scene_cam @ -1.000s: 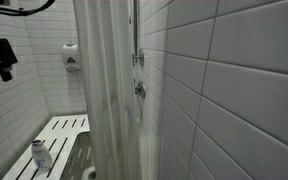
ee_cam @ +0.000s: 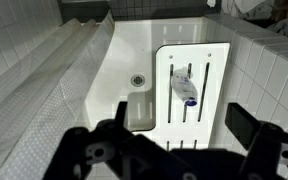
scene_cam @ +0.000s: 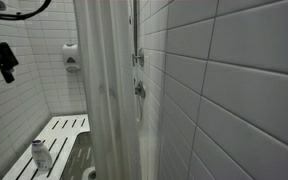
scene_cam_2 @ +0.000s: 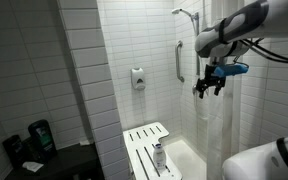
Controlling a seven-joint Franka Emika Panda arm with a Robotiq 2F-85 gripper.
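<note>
A white bottle (scene_cam_2: 159,157) stands on the slatted white shower bench (scene_cam_2: 138,136). Seen from above in the wrist view, the bottle (ee_cam: 184,86) has a dark blue end and sits over the slots of the bench (ee_cam: 213,58). My gripper is open, its two dark fingers wide apart with nothing between them. In the second exterior view the gripper (scene_cam_2: 219,88) hangs high at the right, well above the bench and apart from the bottle. Only part of the gripper shows at the left edge of the first exterior view.
A translucent shower curtain (scene_cam: 108,90) hangs beside the bench. The shower floor has a round drain (ee_cam: 138,80). A dispenser (scene_cam_2: 137,77) and a grab bar (scene_cam_2: 180,62) are on the tiled walls. Dark items (scene_cam_2: 42,138) stand outside at the left.
Only a very slight shift of the arm shows at the left of the first exterior view. The bottle, bench and curtain look unchanged.
</note>
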